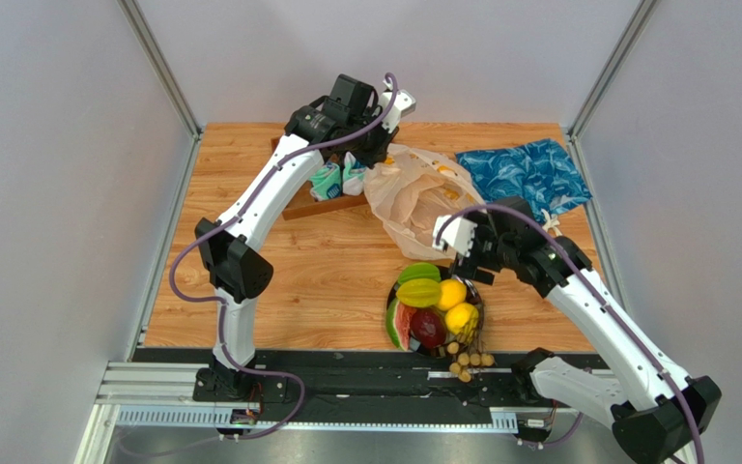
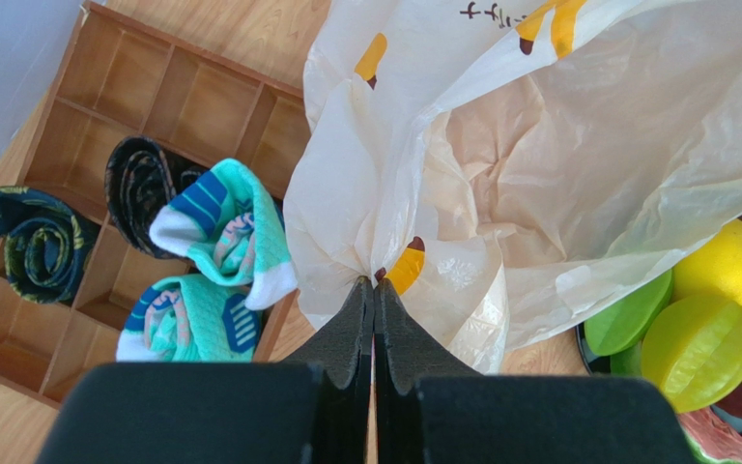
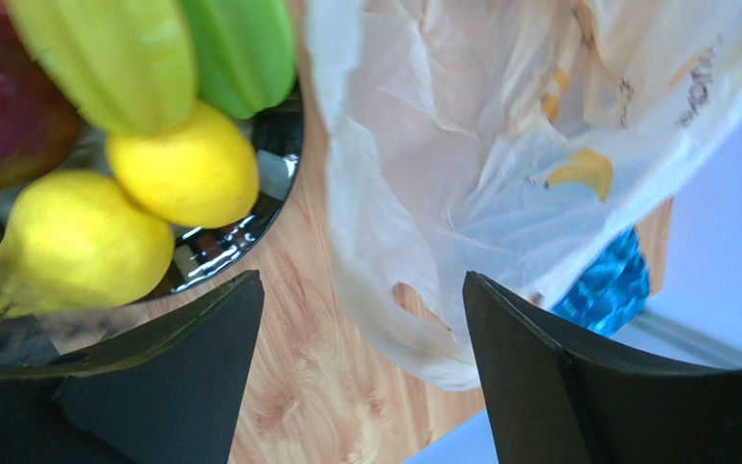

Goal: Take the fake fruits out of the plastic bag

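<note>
The crumpled translucent bag (image 1: 423, 198) is lifted by my left gripper, which is shut on a pinch of its plastic. The bag's visible inside shows no fruit in the left wrist view. The fruits sit on a dark plate (image 1: 391, 300) at the front: starfruits (image 1: 418, 290), lemons (image 3: 182, 169), a red fruit (image 1: 428, 329), a watermelon slice (image 1: 399, 324) and some small brown round fruits (image 1: 471, 358). My right gripper stands open between plate and bag, nothing between its fingers.
A wooden divided box (image 2: 201, 97) with rolled socks lies left of the bag. A blue patterned package (image 1: 525, 174) lies back right. The table's front left is clear.
</note>
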